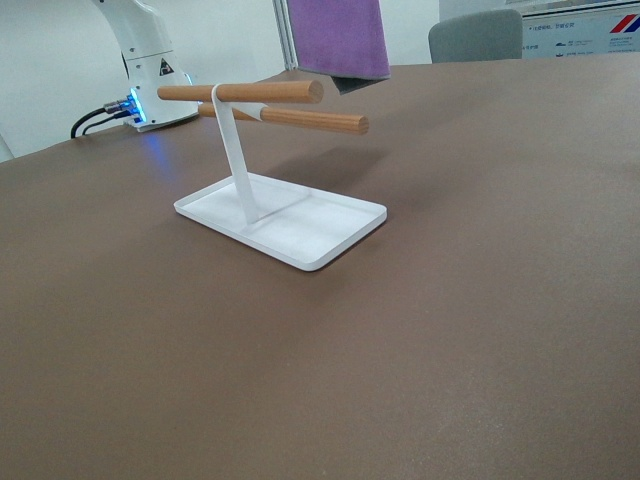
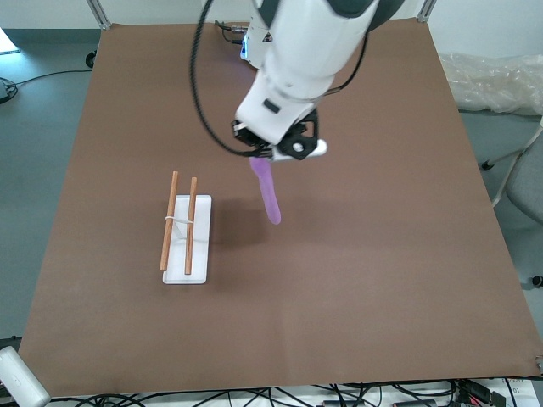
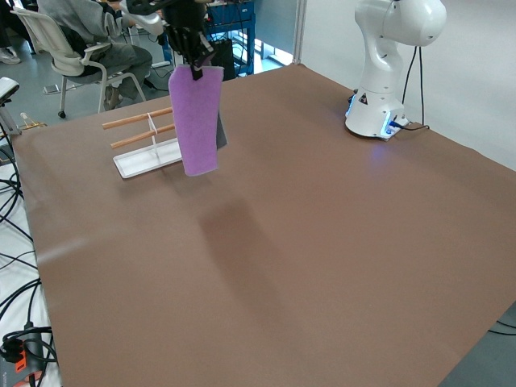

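My gripper [image 3: 197, 66] is shut on a purple cloth [image 3: 196, 121], which hangs down from it with a dark grey layer behind. In the left view the cloth [image 2: 265, 191] hangs to the right of a white rack with two wooden bars [image 2: 192, 226]; the fingertips are hidden under the arm's head. In the top view the cloth [image 1: 338, 35] hangs above and behind the rack's bars [image 1: 240, 92], which stand on a white tray [image 1: 320, 230].
The brown table [image 2: 356, 271] is otherwise clear. The arm's white base [image 3: 375, 113] stands at the table edge with cables. Chairs and a seated person are beyond the table.
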